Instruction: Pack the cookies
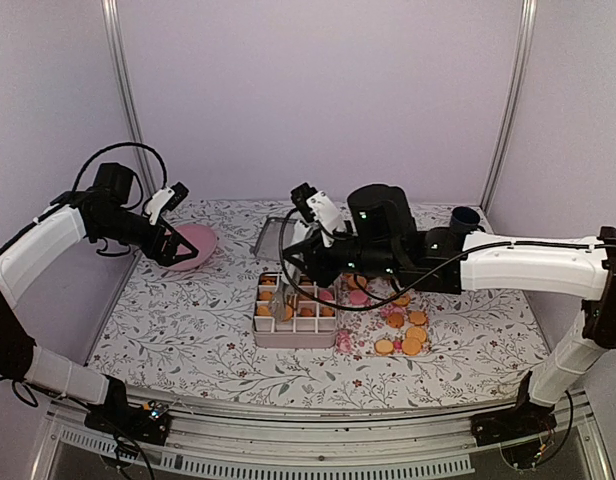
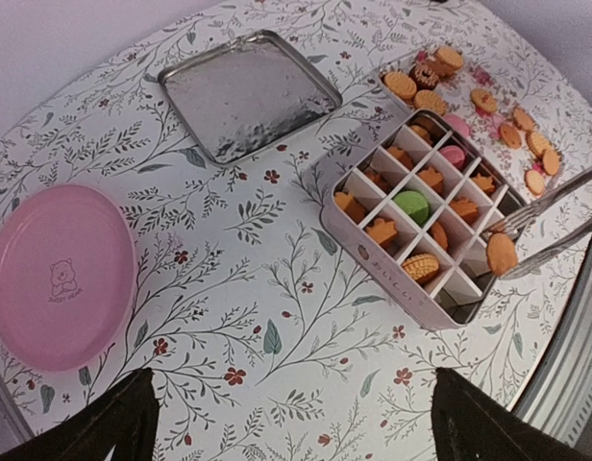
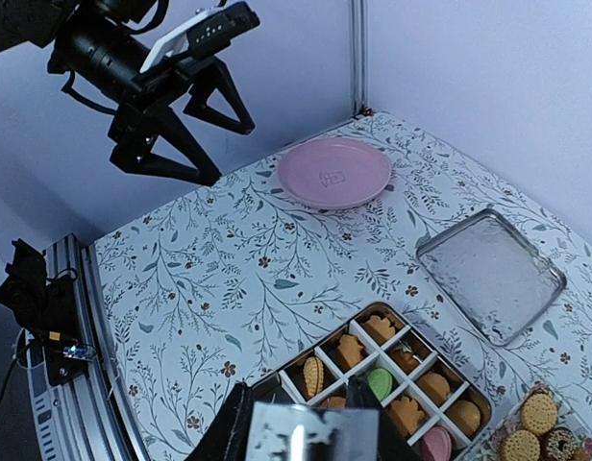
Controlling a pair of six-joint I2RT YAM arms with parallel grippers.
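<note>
A pinkish divided box (image 1: 297,340) stands mid-table, with orange, brown, green and pink cookies in many compartments. Over it, my right gripper (image 1: 281,303) is shut on a round orange-brown cookie (image 2: 502,254). In the left wrist view this cookie hangs between the fingertips above the box's near right end, where compartments look empty. How far above the dividers it hangs I cannot tell. My left gripper (image 1: 176,246) stays open at the far left near the pink plate, nothing between its fingers. Loose cookies (image 1: 412,346) lie right of the box.
A pink plate (image 2: 65,283) lies at the left and a metal tray (image 2: 253,91) behind the box. A dark cup (image 1: 465,218) stands at the back right. The table left of the box is clear.
</note>
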